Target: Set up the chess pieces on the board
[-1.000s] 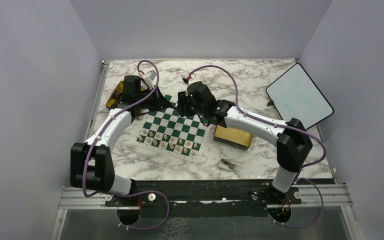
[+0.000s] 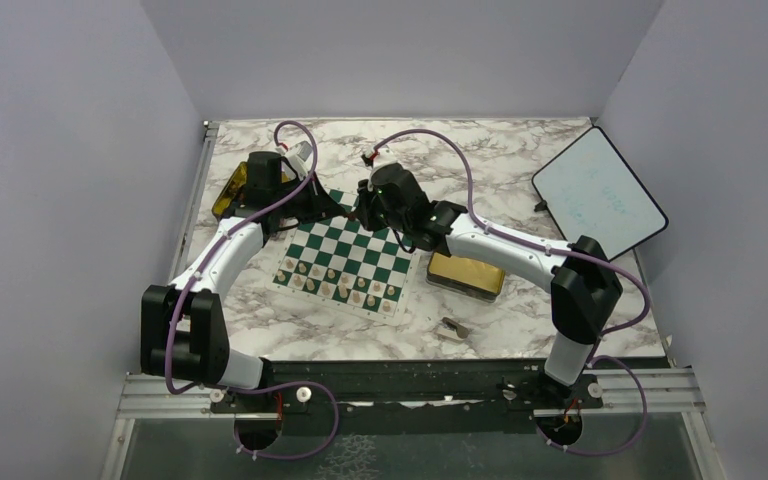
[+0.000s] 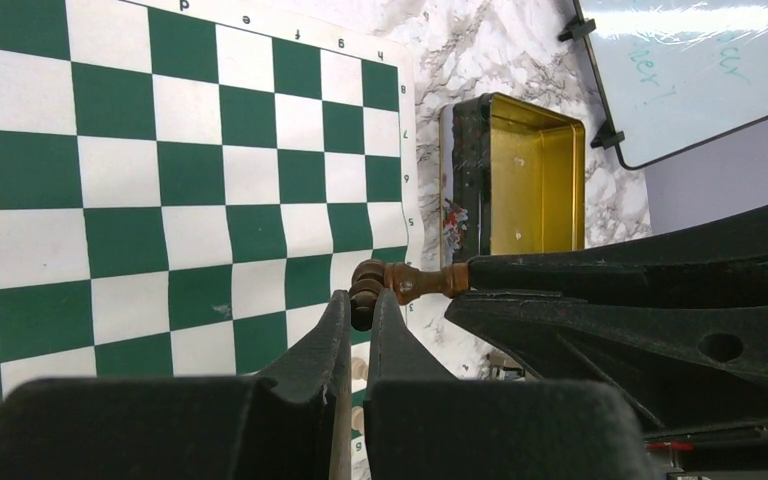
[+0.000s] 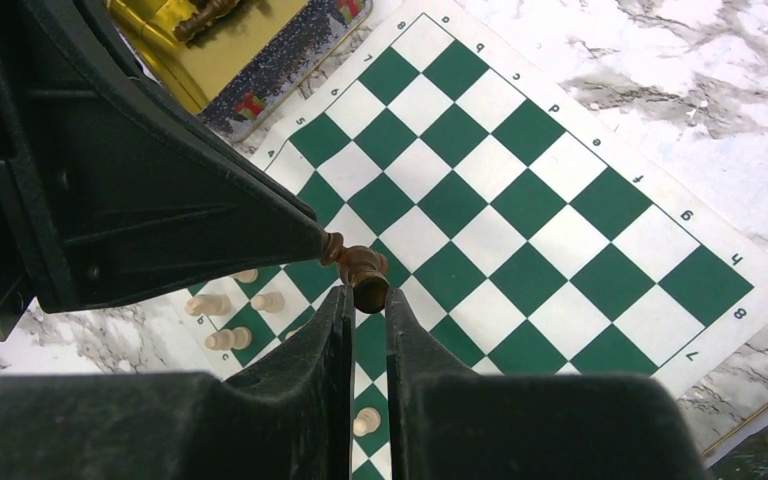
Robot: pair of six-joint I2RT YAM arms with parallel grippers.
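Two brown chess pieces are held close together above the board (image 2: 362, 255), one in each of my two grippers. In the left wrist view my left gripper has its fingertips closed around a brown piece of its own. The tip of my right gripper is shut on a second brown piece, with a dark round end facing the right wrist camera. From above, both grippers meet over the board's far part. Several pale pieces (image 2: 342, 292) stand on the board's near rows; the squares visible beyond them are bare.
A golden tin (image 2: 232, 190) at the left has brown pieces (image 4: 205, 18) in it. Another golden tin (image 2: 475, 273) stands right of the board, its visible inside empty. A whiteboard (image 2: 600, 192) lies at far right. The back of the table is clear.
My right gripper has shifted very slightly at the meeting point, and its fingers, wider apart earlier, have closed on the brown piece. The left arm and the pieces on the board look unmoved.
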